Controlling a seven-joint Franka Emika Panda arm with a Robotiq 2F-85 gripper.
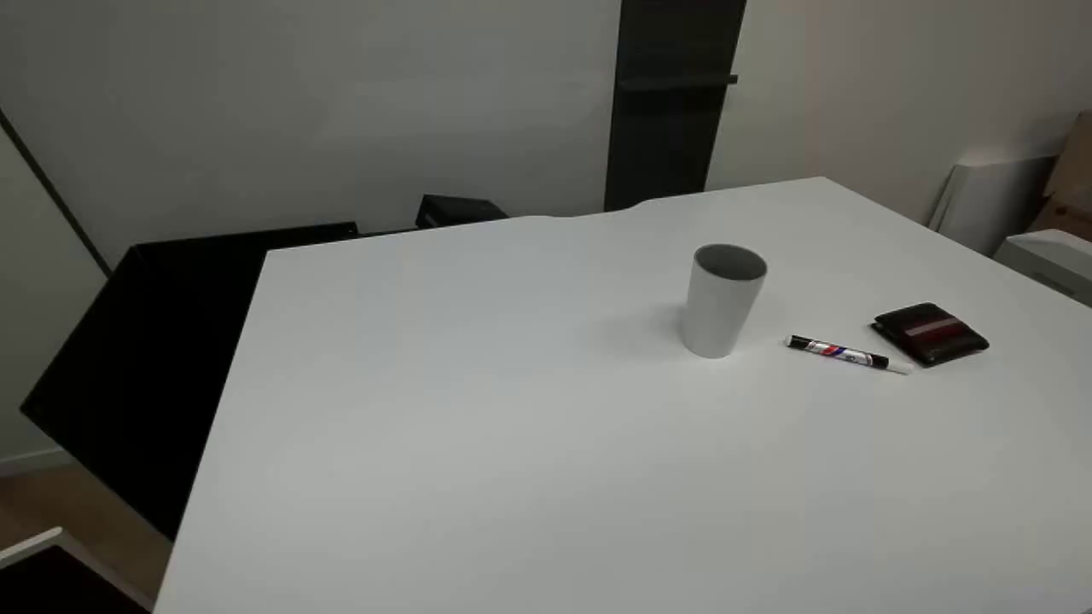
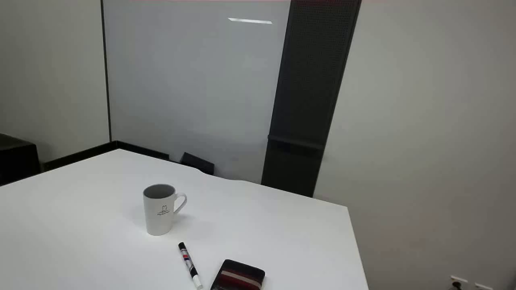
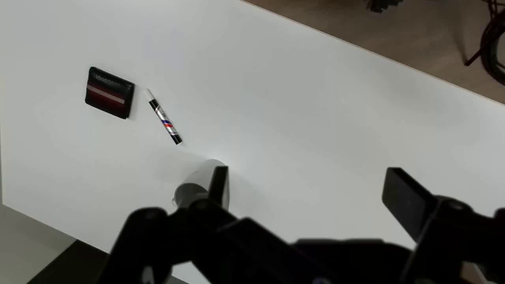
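Observation:
A white mug [image 1: 717, 312] with a grey inside stands upright on the white table; its handle and small printed logo show in the second exterior view, where the mug [image 2: 158, 217] is left of centre. Beside it lies a black-and-silver marker [image 1: 839, 353] with white ends. A dark wallet [image 1: 932, 333] with a red and pale stripe rests close to the marker's far end. Seen from above in the wrist view, my gripper is open and empty, its fingers wide apart. The left finger [image 3: 218, 185] partly covers the mug [image 3: 201, 177]. Neither exterior view shows the gripper.
Much of the white table [image 1: 440, 430] is bare, mainly left of the mug and toward the front. Its edge runs along the upper right in the wrist view, with floor and a dark cable [image 3: 494, 45] beyond. A dark panel [image 2: 314, 96] stands behind the table.

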